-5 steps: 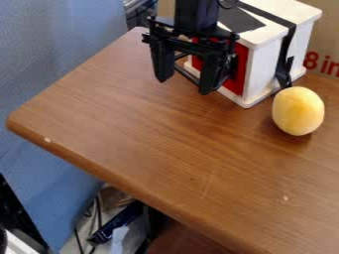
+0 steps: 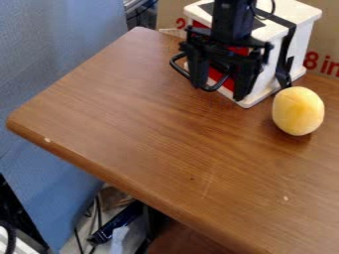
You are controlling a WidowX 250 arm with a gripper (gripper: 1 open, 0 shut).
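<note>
My black gripper [image 2: 213,70] hangs at the top middle of the view, in front of a white box [image 2: 284,25] with a red panel and a black strap. Its fingers point down near the box's front; whether they are apart or closed is hard to tell against the dark cables. A pale yellow, egg-shaped object [image 2: 298,111] sits on the wooden table [image 2: 159,149], to the right of and below the gripper, apart from it.
A cardboard box [image 2: 322,60] stands behind at the right. The middle and left of the table are clear. Beyond the left edge are a blue panel [image 2: 54,79] and cables below.
The gripper has shifted right since about a second ago, toward the white box. The yellow object has not moved.
</note>
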